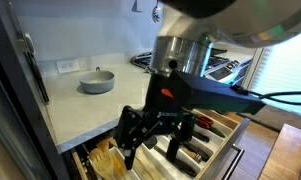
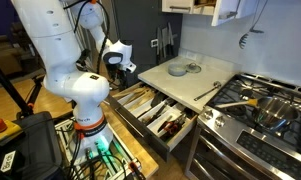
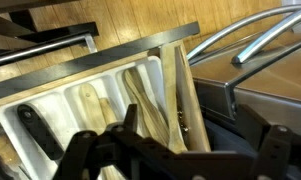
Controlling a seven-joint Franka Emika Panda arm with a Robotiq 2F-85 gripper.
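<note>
An open drawer (image 2: 168, 138) holds a white organizer tray (image 3: 68, 98) with utensils in its slots. My open gripper (image 1: 150, 153) is above the drawer, its two black fingers spread wide; no object shows between them in exterior view 1. In the wrist view, several light wooden utensils (image 3: 140, 100) lie in one slot, and a long wooden one (image 3: 172, 95) lies along the tray's right side. A black-handled utensil (image 3: 40, 130) is in the slot to the left. My fingers cover the bottom part of the wrist view, hiding the near ends of some utensils.
A grey pot (image 1: 97, 81) sits on the white counter (image 1: 75, 112) behind the drawer. To the right are a stove (image 2: 252, 112) with a pan and the oven front (image 2: 235, 150). The drawer's front panel (image 3: 90, 65) and metal handles border the space.
</note>
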